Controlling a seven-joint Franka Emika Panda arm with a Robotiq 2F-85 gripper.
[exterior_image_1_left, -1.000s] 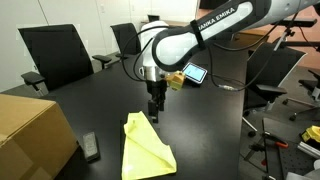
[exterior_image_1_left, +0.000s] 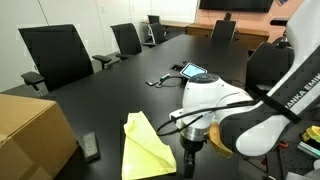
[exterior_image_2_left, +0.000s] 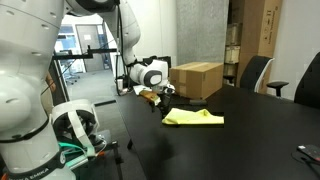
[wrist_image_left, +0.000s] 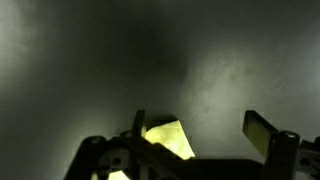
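A yellow cloth (exterior_image_1_left: 145, 152) lies slightly rumpled on the dark table; exterior view 2 shows the same cloth (exterior_image_2_left: 195, 117) in front of the arm. My gripper (exterior_image_1_left: 190, 163) is beside the cloth's near right corner in exterior view 1. The gripper (exterior_image_2_left: 163, 105) points down close to the cloth's left end in exterior view 2. In the wrist view my gripper is open, its fingers wide apart. Part of the cloth (wrist_image_left: 170, 138) shows at the bottom, near the left finger, and the space ahead between the fingertips is bare table.
A cardboard box (exterior_image_1_left: 35, 135) stands at the left of exterior view 1, with a dark grey oblong object (exterior_image_1_left: 91, 147) beside it. A tablet (exterior_image_1_left: 192, 71) and small items lie farther back. Black chairs (exterior_image_1_left: 58, 52) line the table. Much of the tabletop (exterior_image_2_left: 225, 155) is clear.
In exterior view 1 the arm has come toward the camera and rightward, from beyond the cloth to beside its near corner. The cloth has not visibly moved.
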